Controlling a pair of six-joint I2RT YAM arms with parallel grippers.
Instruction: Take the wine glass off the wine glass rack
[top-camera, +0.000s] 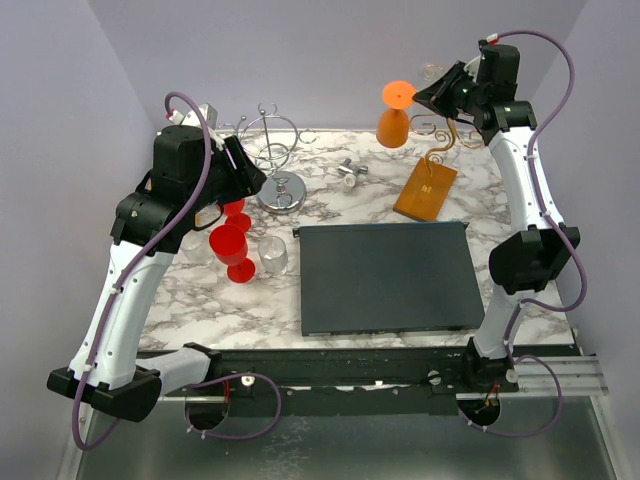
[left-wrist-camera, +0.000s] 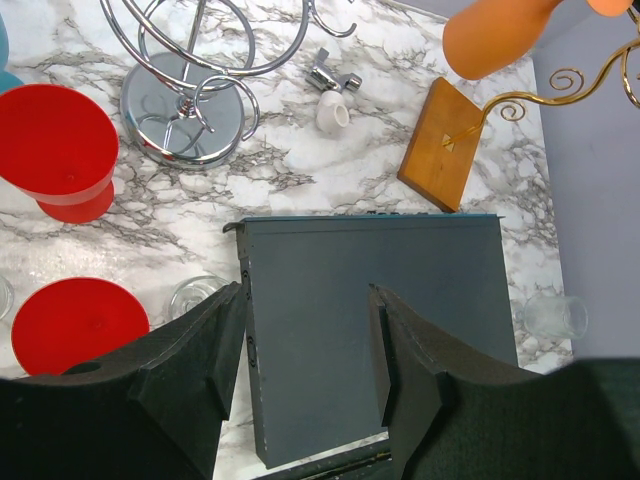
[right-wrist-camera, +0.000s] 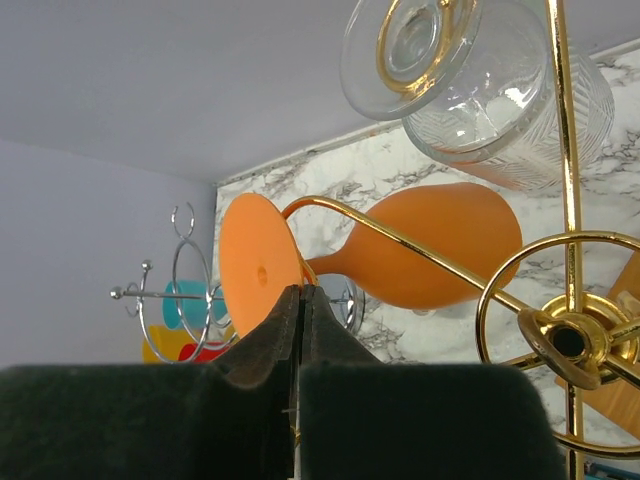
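Note:
An orange wine glass (top-camera: 392, 128) hangs upside down from the gold wine glass rack (top-camera: 428, 165); its stem still sits at the gold hook in the right wrist view. Its round foot (right-wrist-camera: 258, 262) is tilted, and its edge meets the fingertips of my right gripper. Those fingers are closed together, with the thin rim appearing pinched between them. My left gripper is open and empty, over the counter on the left, near the chrome rack (top-camera: 282, 188).
Red glasses (top-camera: 229, 245) and a clear glass (top-camera: 272, 255) stand below the left arm. A dark grey box (top-camera: 390, 280) fills the middle front. A clear glass (right-wrist-camera: 410, 55) hangs on the gold rack, close to the orange one.

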